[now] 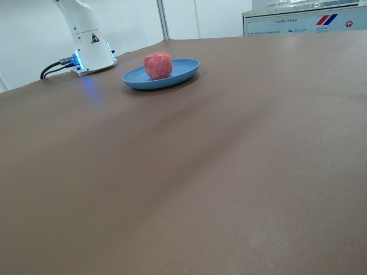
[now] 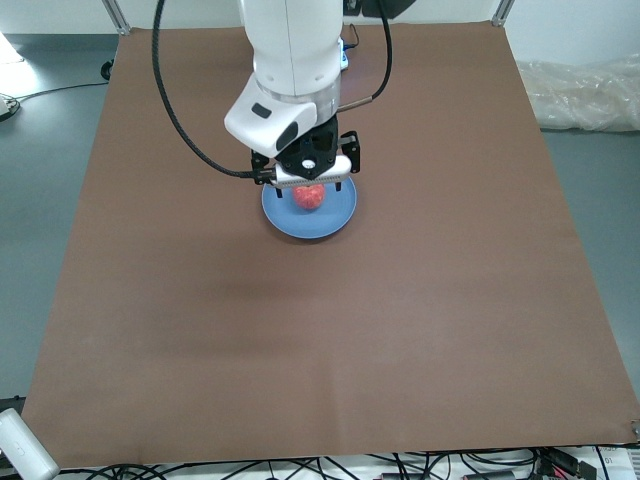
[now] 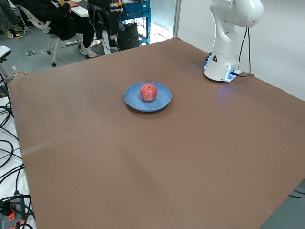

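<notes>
A red apple (image 2: 309, 198) rests on a blue plate (image 2: 333, 214) on the brown table; the top view shows the apple (image 1: 157, 66) on the plate (image 1: 183, 69), as does the right view, apple (image 3: 148, 92) on plate (image 3: 162, 99). In the left view my white arm carries the gripper (image 2: 309, 189) over the plate, just above and behind the apple as seen there. Its black finger parts show at either side, but whether it is open or shut I cannot tell. The gripper is out of frame in the top and right views.
The brown table (image 2: 330, 340) is otherwise bare, with broad free room around the plate. Cables and equipment run along one edge (image 3: 14, 200). A seated person is beyond the table in the right view.
</notes>
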